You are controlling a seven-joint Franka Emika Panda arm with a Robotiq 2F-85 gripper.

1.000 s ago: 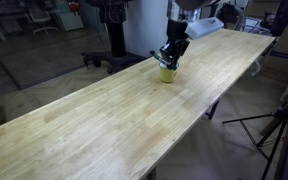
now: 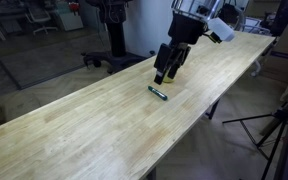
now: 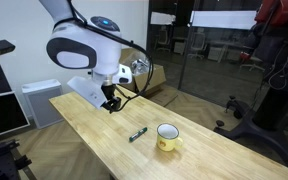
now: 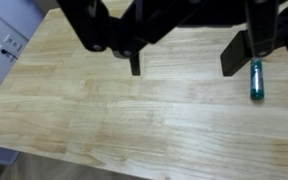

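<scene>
A dark green marker [image 2: 158, 93] lies on the wooden table, free of the fingers. In the second exterior view the marker [image 3: 138, 134] rests just left of a yellow mug [image 3: 167, 137] that stands upright. My gripper [image 3: 111, 104] is above the table, to the left of both. In the wrist view the gripper has its fingers apart with bare wood between them; the marker [image 4: 256, 80] shows to the right of the right finger. From the first exterior view, the mug [image 2: 169, 78] is mostly hidden behind the gripper [image 2: 165, 77].
The long wooden table [image 2: 74, 125] is clear over its near left part. An office chair base [image 2: 111, 58] stands beyond its far edge. In the wrist view a table edge [image 4: 74, 165] runs along the bottom left.
A second ago the marker was not to be seen on the table; now it lies there. The gripper has moved lower and left in the first exterior view.
</scene>
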